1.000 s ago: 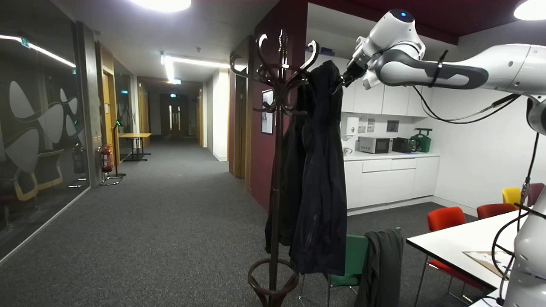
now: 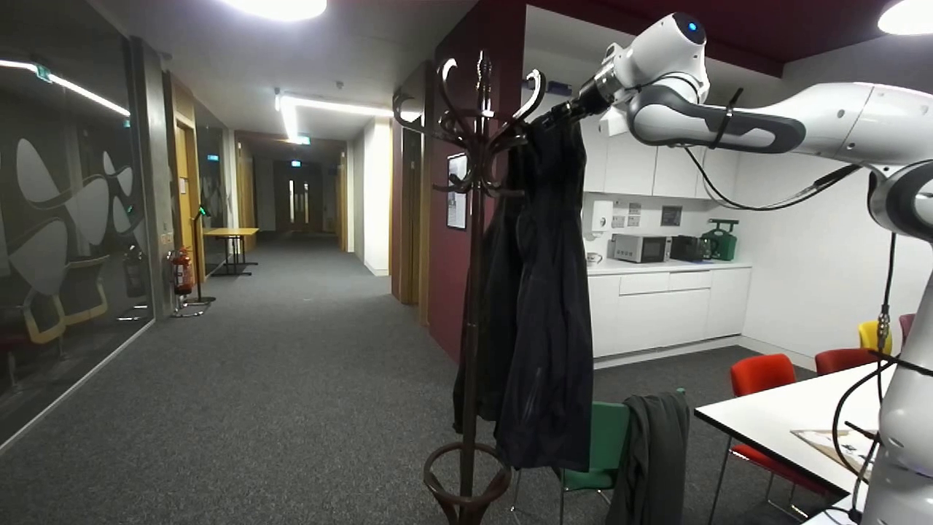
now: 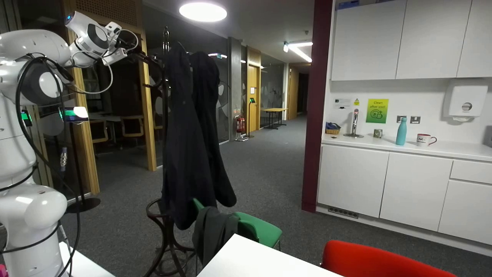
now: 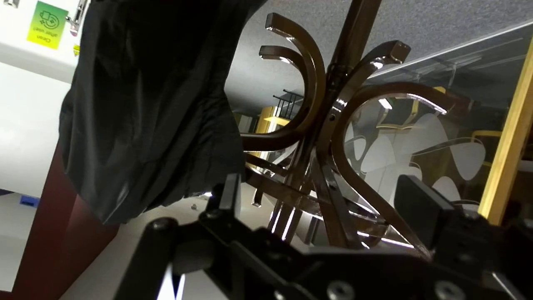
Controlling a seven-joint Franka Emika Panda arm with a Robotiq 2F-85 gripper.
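A dark wooden coat stand (image 2: 473, 289) with curved hooks stands upright on the carpet. Black jackets (image 2: 551, 306) hang from it on the side toward the kitchen. My gripper is open, with its fingers (image 4: 230, 194) spread wide; stand hooks (image 4: 320, 185) show beyond the gap. In the wrist view a black jacket (image 4: 155, 105) lies to the left, its edge close by the left finger; whether they touch I cannot tell. From the first exterior view, the gripper (image 2: 551, 118) is at the jackets' top, level with the hooks.
A green chair (image 3: 258, 228) with a dark garment (image 3: 214, 231) over its back stands beside the stand's foot. White table (image 3: 263, 261) and red chair (image 3: 378, 258) are nearby. Open carpet (image 2: 289, 394) lies on the corridor side.
My arm has moved left in the first exterior view, toward the stand. The gripper has gone from beside the jackets to their top. Jackets and stand look unmoved.
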